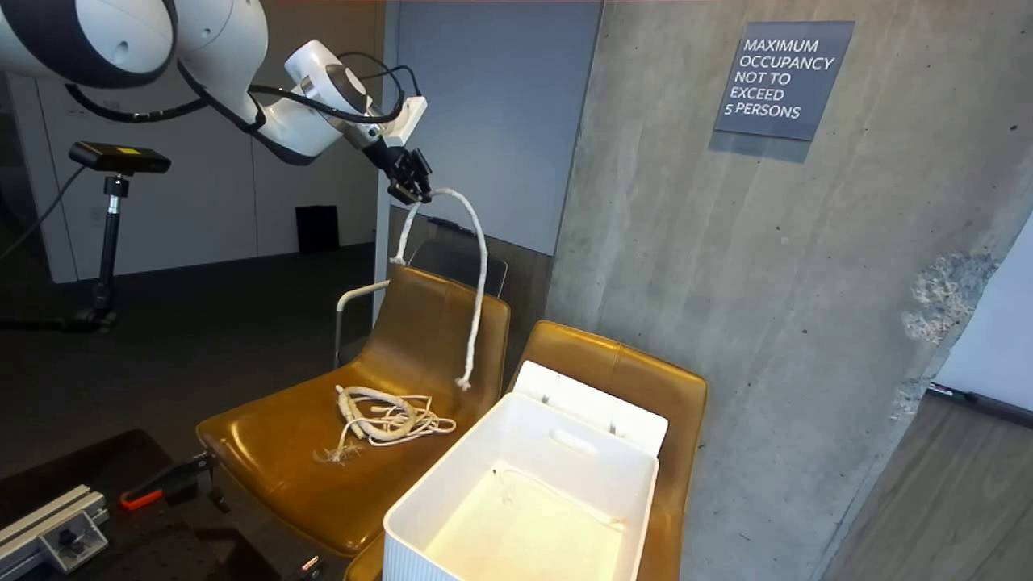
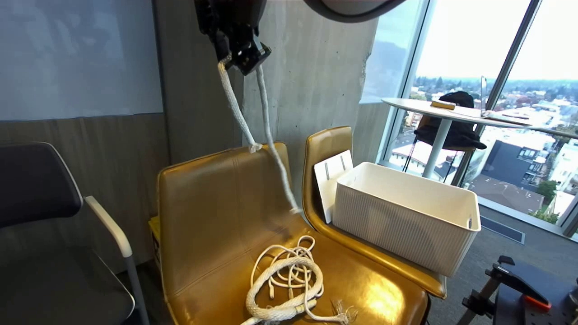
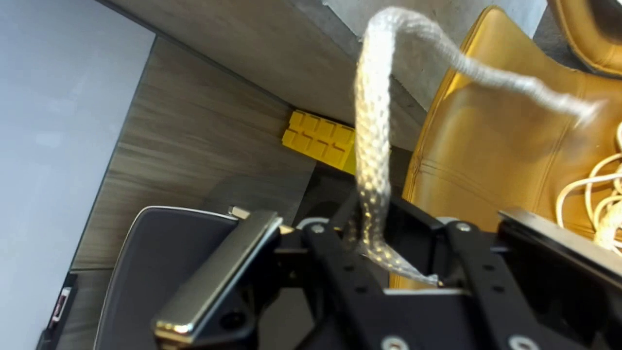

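High over the left tan chair, my gripper (image 1: 411, 189) is shut on a thick white rope (image 1: 480, 281). Both ends of that rope dangle free; the longer one reaches down in front of the chair's backrest. In exterior view 2 the same rope (image 2: 273, 143) hangs in two strands from the gripper (image 2: 238, 59). From the wrist view, the rope (image 3: 373, 111) rises out between the fingers and bends over to the right. A white bin (image 1: 542, 465) stands on the right chair, with a thin white cord (image 1: 562, 499) inside it.
A tangle of white ropes (image 2: 287, 279) lies on the seat of the left tan chair (image 2: 216, 216). A white panel (image 1: 591, 411) leans behind the bin. A dark chair (image 2: 40, 187) stands at the left of exterior view 2, and a concrete wall (image 1: 823, 290) is close behind the chairs.
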